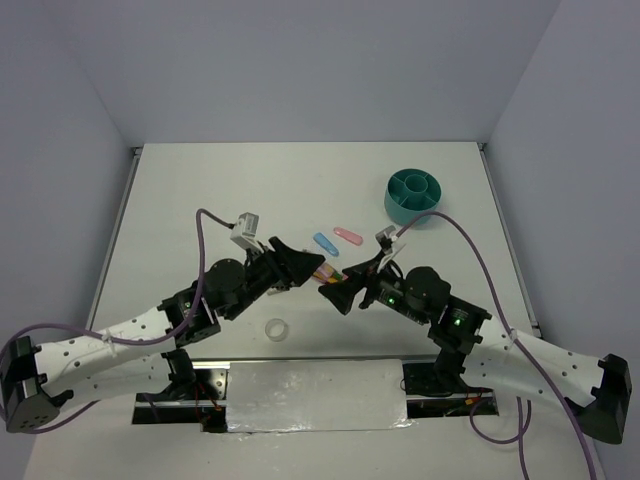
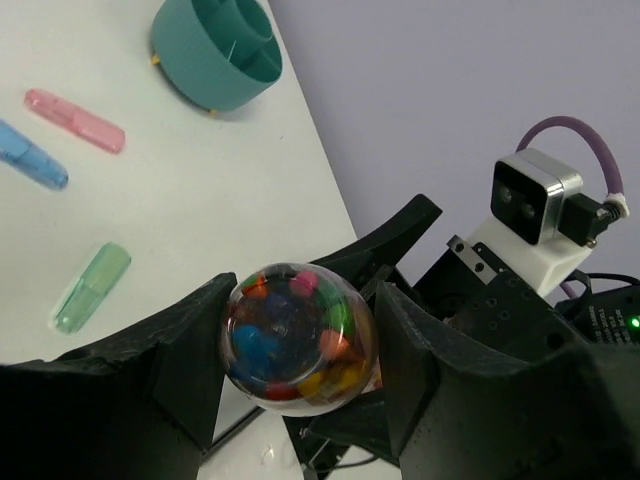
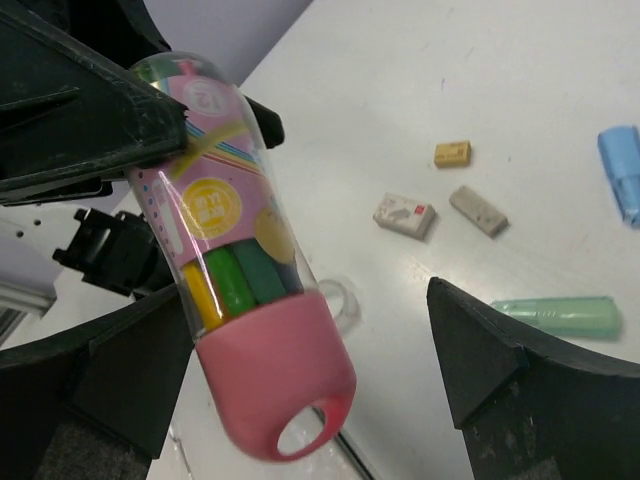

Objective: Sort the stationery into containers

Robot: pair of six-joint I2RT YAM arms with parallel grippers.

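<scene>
A clear tube with a pink looped cap and colourful contents hangs above the table; my left gripper is shut on its far end. Around the cap end, my right gripper stands open, the cap between its fingers and closer to the left one in the right wrist view. On the table lie a blue pen, a pink pen and a green pen. At the back right stands a teal divided container.
Small erasers lie on the table: a white one, a grey one and a yellow one. Nearer the front is a clear ring. The table's back left is free. Both grippers are very close together.
</scene>
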